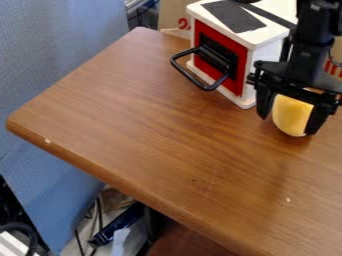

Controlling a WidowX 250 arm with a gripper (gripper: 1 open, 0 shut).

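My black gripper [287,121] is low at the right of the camera view, its two fingers either side of a round pale yellow object [293,116] on the wooden table [147,140]. Whether the fingers press on it is not clear. Just left of it stands a white box [238,25] with a red front [207,69] and a black bar handle [201,82] jutting out toward the table's middle.
A cardboard box [174,15] stands behind the white box. A blue padded panel [60,90] runs along the left, beyond the table's edge. The left and near parts of the table are clear.
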